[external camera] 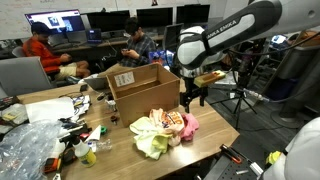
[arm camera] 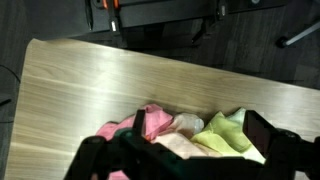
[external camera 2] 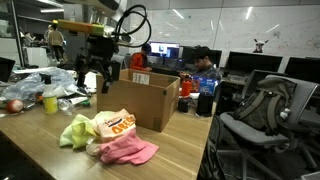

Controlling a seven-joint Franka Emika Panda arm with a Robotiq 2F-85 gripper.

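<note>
A heap of cloths lies on the table in front of the cardboard box (external camera: 146,92). In it are a yellow-green cloth (external camera: 150,137), a pink cloth (external camera: 190,126) and a white and orange bag-like item (external camera: 170,121). In the wrist view, the pink cloth (arm camera: 156,120) and the yellow-green cloth (arm camera: 228,133) show past the dark fingers, whose tips hide part of the heap. High above the table hangs my gripper (external camera: 194,100), open and apart from the cloths. Its two fingers stand wide apart in the wrist view, nothing held between them.
Tools, a yellow can (external camera: 85,152) and a clear plastic bag (external camera: 28,147) crowd the far left of the table. Bare wood lies to the right of the cloths. Two people sit behind the table; an office chair (external camera 2: 260,135) stands beside it.
</note>
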